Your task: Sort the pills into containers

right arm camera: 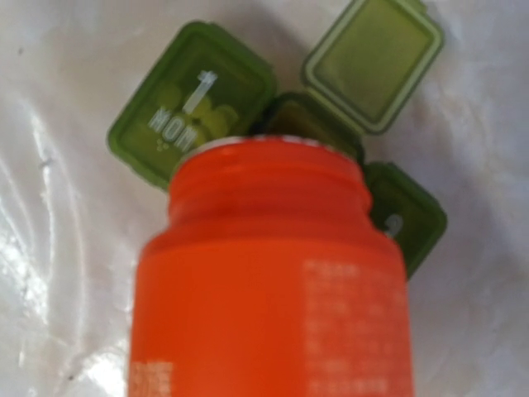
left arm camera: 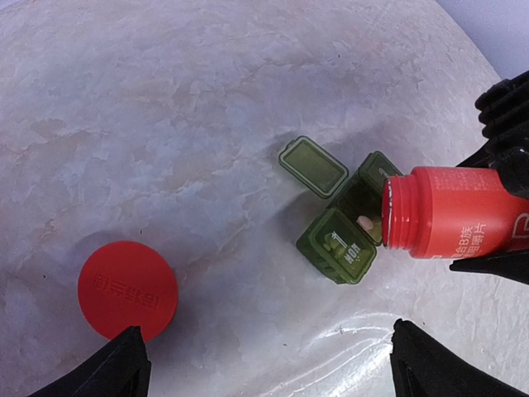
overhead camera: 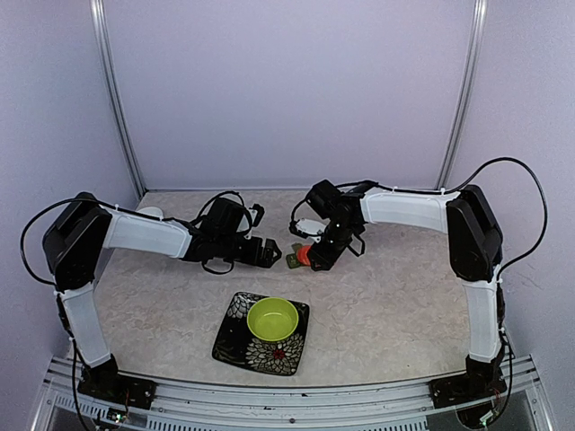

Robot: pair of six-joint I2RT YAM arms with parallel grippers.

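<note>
My right gripper (overhead camera: 320, 257) is shut on a red bottle (left arm camera: 463, 212), which lies tilted on its side with its uncapped mouth over the open middle compartment of a green pill box (left arm camera: 337, 246). In that compartment a pale pill (left arm camera: 365, 222) shows; the bottle's neck hides the rest. The box's lid marked MON (right arm camera: 194, 107) is closed over several pills, while the middle lid (left arm camera: 313, 166) is flipped back. A red cap (left arm camera: 128, 289) lies near one finger of my left gripper, which stands open and empty, left of the box.
A lime-green bowl (overhead camera: 272, 319) rests on a black flowered tray (overhead camera: 235, 348) at the front. Both grippers are close together around the pill box. Wide bare table (overhead camera: 386, 314) lies to the right.
</note>
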